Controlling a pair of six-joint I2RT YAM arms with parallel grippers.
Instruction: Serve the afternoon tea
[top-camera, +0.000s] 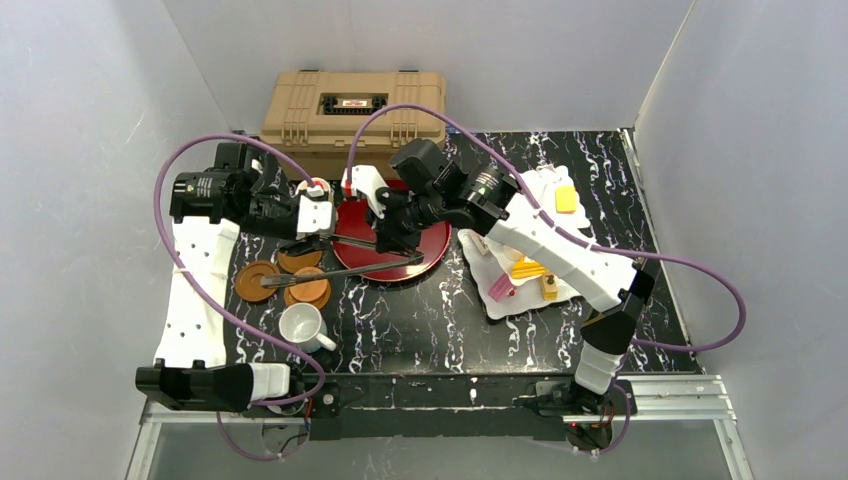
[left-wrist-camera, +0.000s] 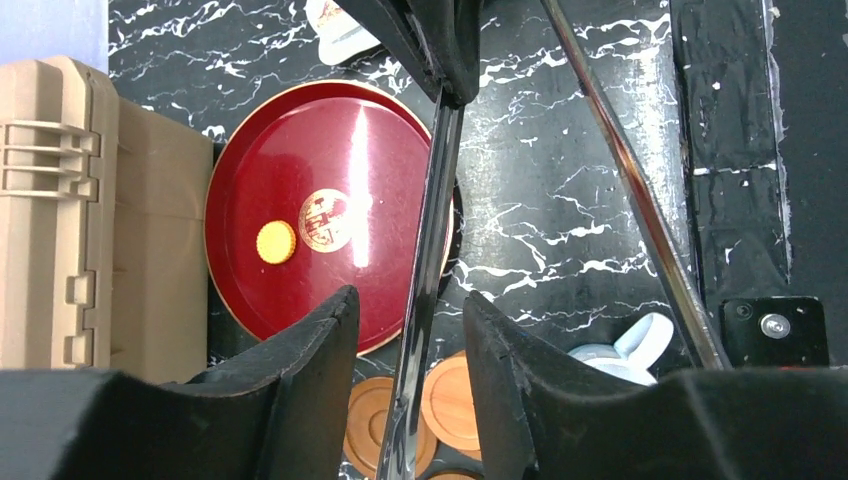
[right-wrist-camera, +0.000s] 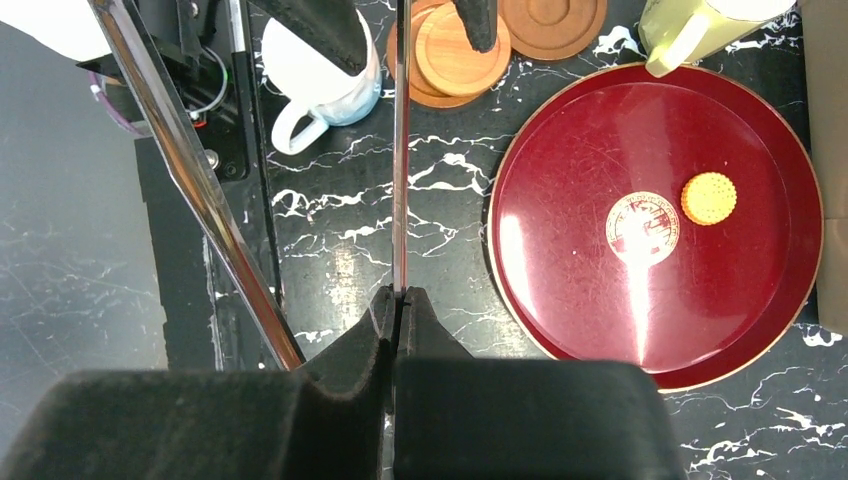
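Observation:
Metal tongs (top-camera: 350, 272) hang spread in a V above the red round plate (left-wrist-camera: 290, 160). My right gripper is shut on one arm of the tongs. That same arm passes between the fingers of my left gripper, which stands part open with a gap on both sides of the metal. The other tong arm (left-wrist-camera: 640, 190) reaches out apart, toward the table's front. On the plate lies a single yellow round cookie (right-wrist-camera: 709, 198), beside the gold emblem.
Wooden coasters (top-camera: 257, 281) and a white-blue mug (top-camera: 305, 327) stand at the left; a yellow-green mug (right-wrist-camera: 700, 35) is by the plate. A white tiered stand (top-camera: 560, 285) with sweets is at the right. A tan case (top-camera: 355, 110) blocks the back. The front middle is clear.

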